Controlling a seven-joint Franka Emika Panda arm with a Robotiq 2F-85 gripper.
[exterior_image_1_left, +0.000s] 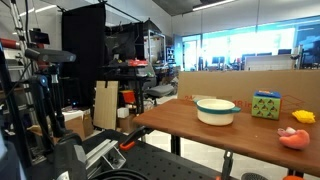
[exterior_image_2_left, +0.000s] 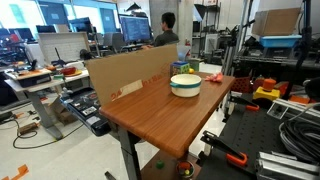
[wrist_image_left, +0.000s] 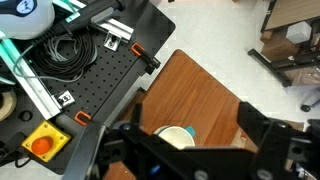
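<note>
A white bowl with a teal band stands upright on the wooden table. Behind it on the right is a green block with a blue top. A pink object lies near the front right edge, and a small yellow object sits farther back; I cannot make out what either is. In the wrist view my gripper is open, its two dark fingers wide apart and nothing between them. The bowl appears below the gap, well under the gripper and partly hidden by its body.
A brown panel rises along one long side of the table. The tabletop's near end is otherwise bare. Beside the table, a dark perforated surface carries coiled cables and a yellow box with a red button.
</note>
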